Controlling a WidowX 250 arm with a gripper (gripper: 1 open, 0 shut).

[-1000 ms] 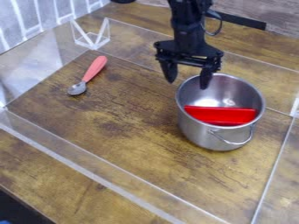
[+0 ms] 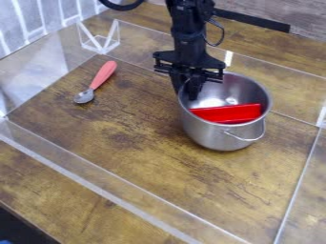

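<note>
A steel pot (image 2: pixel 224 135) stands on the wooden table, right of centre, with a red block (image 2: pixel 227 111) inside it. My black gripper (image 2: pixel 192 76) is over the pot's back-left rim, its lower fingers down at or inside the rim; whether they hold the rim I cannot tell. A spoon with a red handle (image 2: pixel 97 80) lies at the left.
The table (image 2: pixel 102 172) is clear in front and to the right. A pale barrier or edge runs along the back left.
The pot has shifted left, and the red block with it. My gripper has lowered toward the pot's back-left rim.
</note>
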